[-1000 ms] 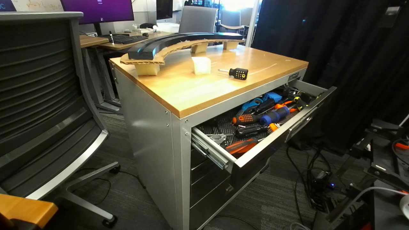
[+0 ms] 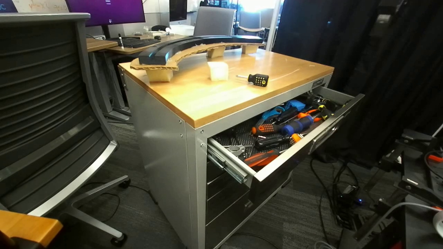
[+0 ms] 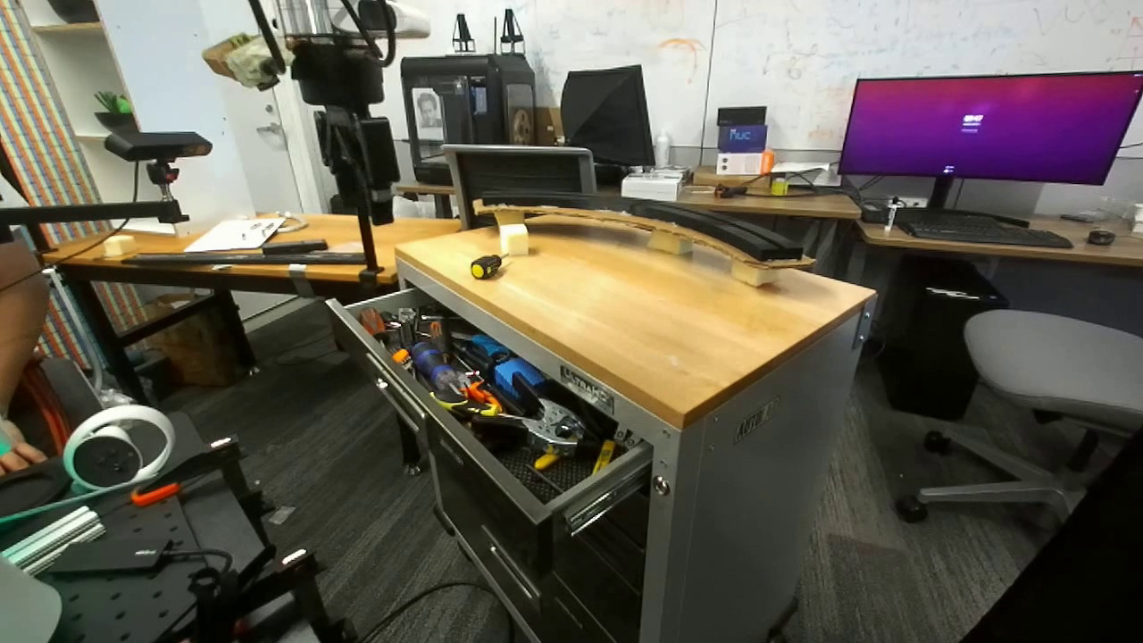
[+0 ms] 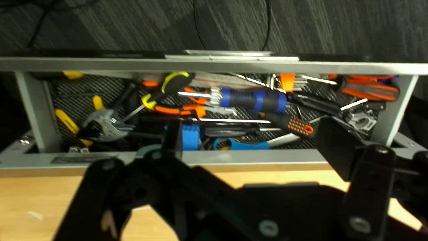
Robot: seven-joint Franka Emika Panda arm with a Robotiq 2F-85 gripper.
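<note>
In the wrist view my gripper stands open, its dark fingers (image 4: 173,134) spread wide with no object gripped. Beyond and below them lies the pulled-out drawer (image 4: 224,157), full of tools. Among these are a blue-and-black screwdriver (image 4: 254,99), an orange-and-black handle (image 4: 295,124), blue scissors (image 4: 244,144) and red-handled pliers (image 4: 371,87). On the wooden cabinet top rests a short black-and-yellow screwdriver (image 2: 259,80), outside the drawer. Exterior view 2 has the black arm (image 3: 359,150) at upper left; its fingers are hard to make out there.
A curved black piece on cardboard (image 2: 195,45) stands on foam blocks along the back of the cabinet top. A loose foam block (image 2: 218,71) sits near the short screwdriver. The front of the wooden top (image 3: 632,343) is largely clear.
At the upper right of exterior view 1, a small pale patch against the black background has shifted left. The drawer, its tools and the short screwdriver look unmoved.
</note>
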